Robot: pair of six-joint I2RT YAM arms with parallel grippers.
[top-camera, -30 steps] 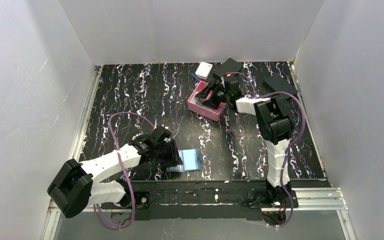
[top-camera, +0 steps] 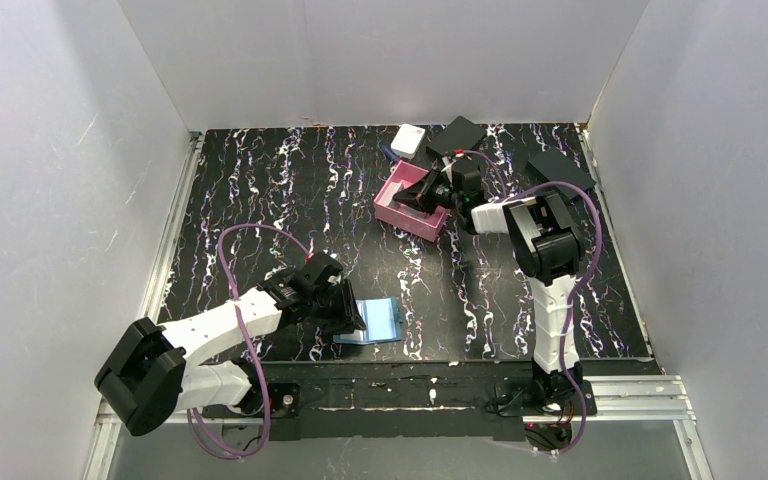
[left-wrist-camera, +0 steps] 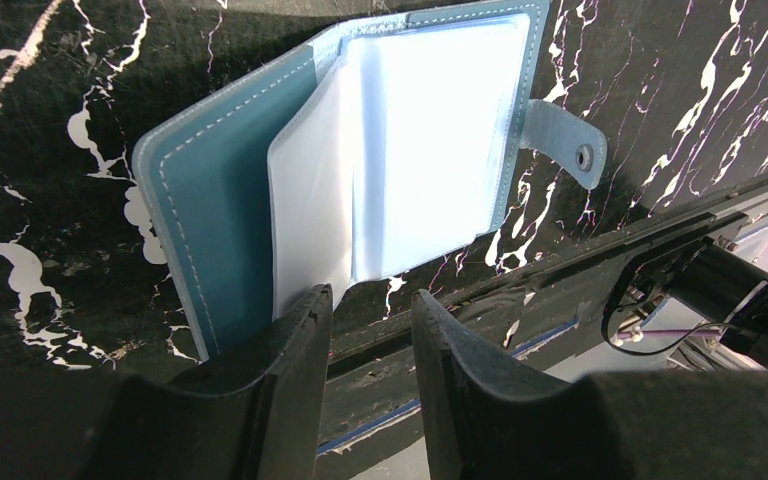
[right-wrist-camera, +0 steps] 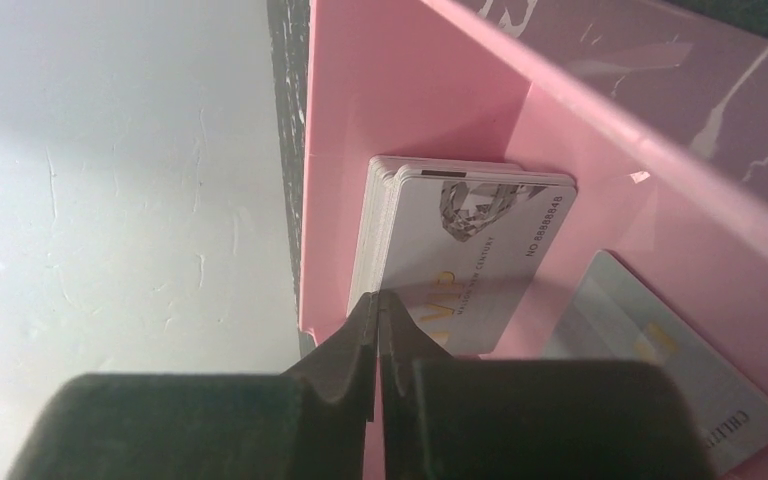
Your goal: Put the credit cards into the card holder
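Observation:
In the left wrist view the blue card holder [left-wrist-camera: 215, 200] lies spread on the table, with clear sleeves [left-wrist-camera: 440, 140] and one sleeve page [left-wrist-camera: 310, 190] lifted at an angle. My left gripper is open above its near edge; the raised page's lower corner is beside one finger. A stack of white credit cards [right-wrist-camera: 495, 250] leans in a corner of the pink box [right-wrist-camera: 400, 80], and a separate grey card [right-wrist-camera: 665, 355] lies further right. My right gripper is shut, fingertips at the stack's left edge. Whether a card's edge is pinched there I cannot tell.
Behind the pink box stand a small white box [top-camera: 408, 140] and a dark flat block [top-camera: 457, 137]. Another dark block [top-camera: 560, 169] lies at the right, near the right arm. The left and middle of the marbled table [top-camera: 260, 190] are clear.
My right gripper's fingers, spread apart inside the pink box about a second ago, have come together. The left arm and the card holder have not moved.

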